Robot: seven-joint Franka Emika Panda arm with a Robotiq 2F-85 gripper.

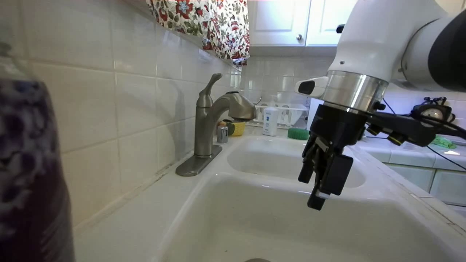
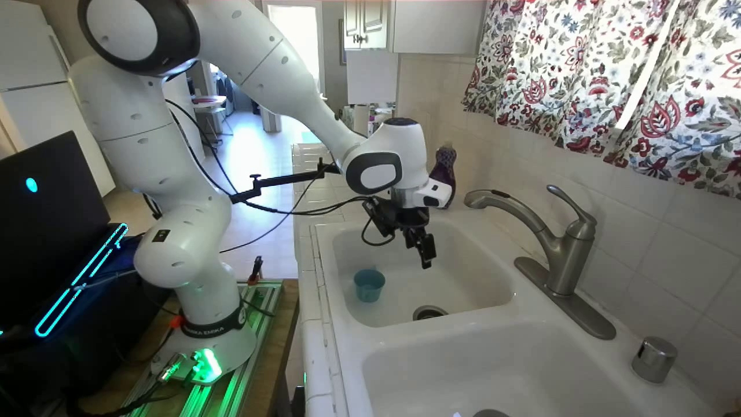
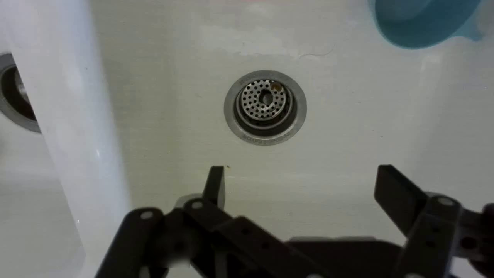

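Note:
My gripper is open above the sink basin, and nothing lies between its widely parted fingers. In exterior view 1 the gripper point(image 1: 315, 192) hangs tilted over the nearer basin. A blue cup point(image 2: 369, 285) stands on that basin's floor in exterior view 2, left of the drain point(image 2: 430, 313) and apart from the gripper point(image 2: 425, 260). From the wrist, only part of the cup point(image 3: 417, 27) shows at the top right, its handle or spout toward the right. Exterior view 1 does not show the cup.
The metal faucet point(image 2: 528, 226) rises behind the sink, its spout reaching over the basins. A raised divider point(image 3: 69, 92) separates the two basins. A dark purple bottle point(image 2: 443, 175) stands at the far corner. The basin floor around the drain is otherwise clear.

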